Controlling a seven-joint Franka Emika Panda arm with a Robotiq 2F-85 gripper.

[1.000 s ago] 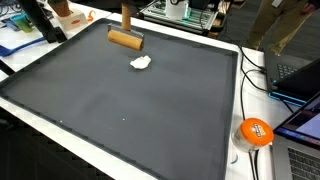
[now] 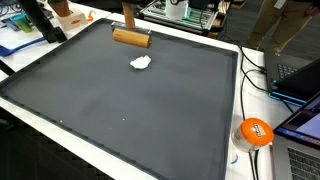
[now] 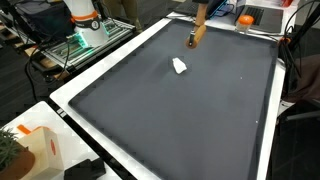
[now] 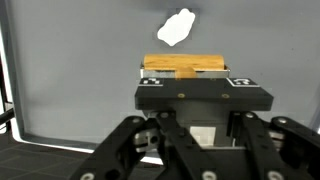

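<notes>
A wooden T-shaped tool hangs from my gripper, its crossbar (image 4: 184,62) showing just ahead of the fingers in the wrist view. The fingers are shut on the tool, though the grip itself is mostly hidden behind the dark marked fingers. In exterior view 1 the wooden tool (image 2: 131,38) is low over the far edge of the dark board, its handle running up out of the frame. A small white irregular piece (image 2: 140,62) lies flat on the board, just nearer the camera than the crossbar; the two are apart. Whether the crossbar touches the board, I cannot tell.
The dark board (image 2: 130,105) is otherwise bare, with wide free room around the white piece. An orange-topped round object (image 2: 254,133) stands beyond the board's right edge, near laptops and cables. Assorted items (image 2: 65,14) crowd the far left.
Compared with a second ago the tool has shifted slightly right in exterior view 1. The white piece stays where it was.
</notes>
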